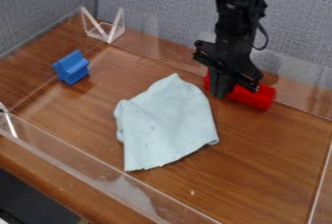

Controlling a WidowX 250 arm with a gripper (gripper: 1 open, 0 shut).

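Note:
A black robot arm reaches down from the top centre to my gripper (pixel 220 84), which is shut just in front of a red block (pixel 255 96) at the right back of the wooden table. Whether its fingertips touch the block cannot be told. A pale blue cloth (pixel 165 123) lies spread out nearly flat in the front middle, its upper corner to the left of the gripper.
A blue block (pixel 72 66) sits at the left. Behind it stands a small clear plastic holder (pixel 101 28). The table's front right and far left are clear, and a grey wall (pixel 297 29) rises at the back.

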